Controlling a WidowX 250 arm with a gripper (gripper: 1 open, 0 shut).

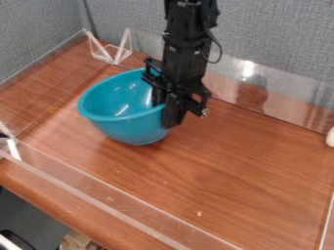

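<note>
A turquoise plastic bowl (115,114) sits on the wooden table toward the left of centre, somewhat tilted. My black gripper (175,98) reaches down from the top onto the bowl's right side and is shut on its rim; the fingertips are partly hidden by the bowl and the gripper's body.
The wooden table (248,186) is clear to the right and in front. A clear stand-like object (109,49) is at the back left. A small white object (329,136) sits at the right edge. Grey walls and a clear strip border the back.
</note>
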